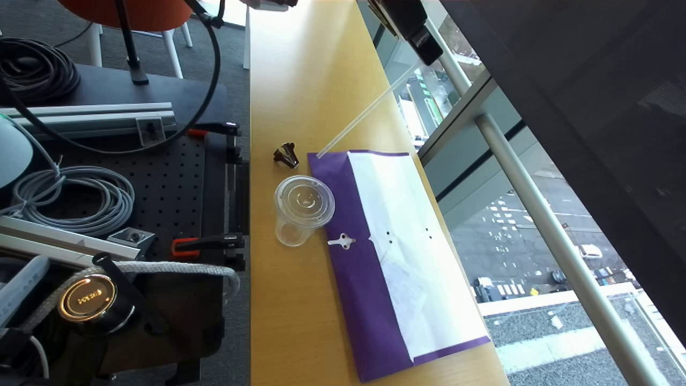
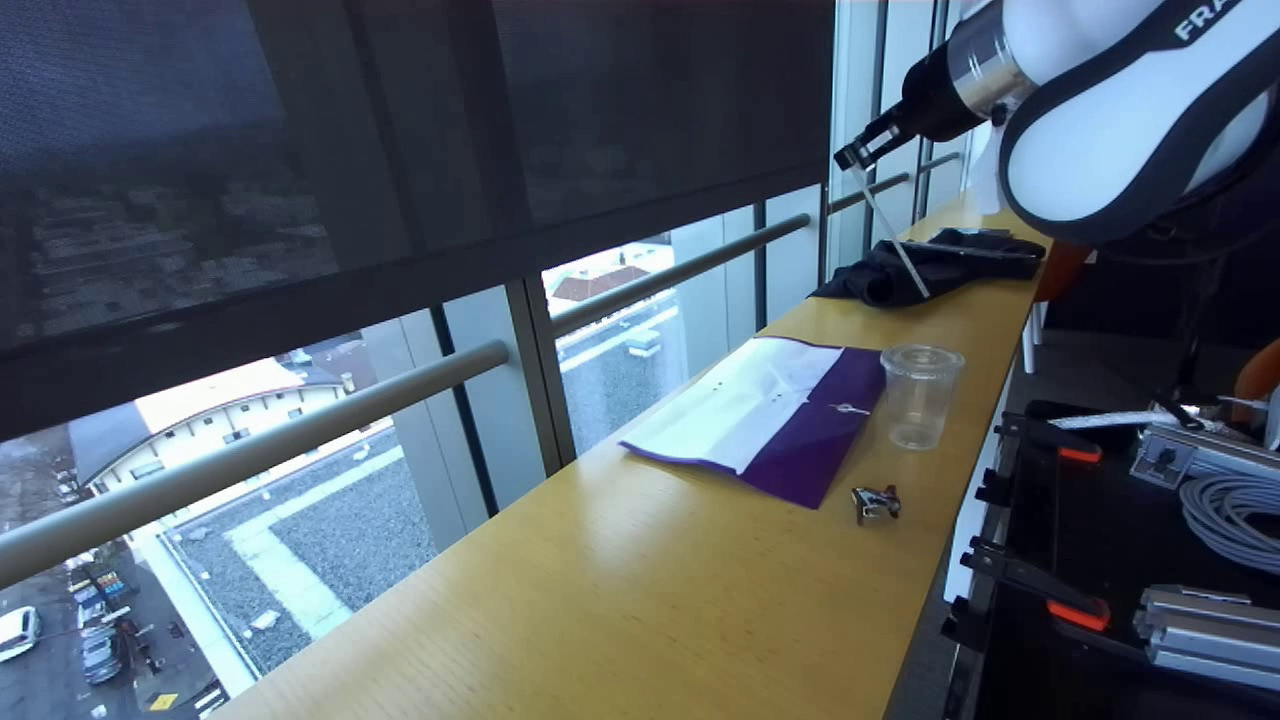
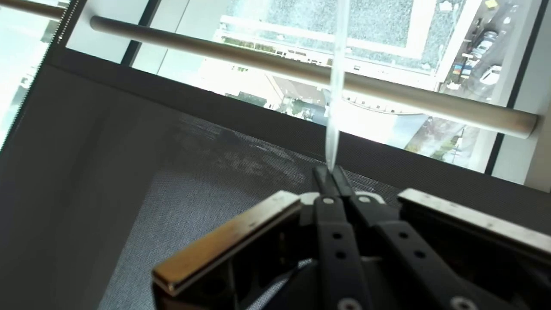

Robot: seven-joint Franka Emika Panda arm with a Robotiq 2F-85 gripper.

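Observation:
A thin clear straw (image 1: 370, 109) slants down from my gripper (image 1: 429, 54), its free lower end in the air over the desk. In the wrist view the fingertips of my gripper are shut on one end of the straw (image 3: 336, 88). The second exterior view shows the gripper (image 2: 854, 156) high at the back, with the straw (image 2: 890, 228) hanging below it. On the desk stands an upright clear plastic cup (image 1: 305, 202) with a clear lid; how the lid's centre is opened is hard to tell.
Beside the cup lies a purple and white folder (image 1: 411, 257). A small staple remover (image 1: 286, 155) sits near the desk's left edge. Dark cloth (image 2: 936, 266) lies farther back. A window rail (image 1: 546, 206) and dark blind (image 1: 591, 116) border the desk.

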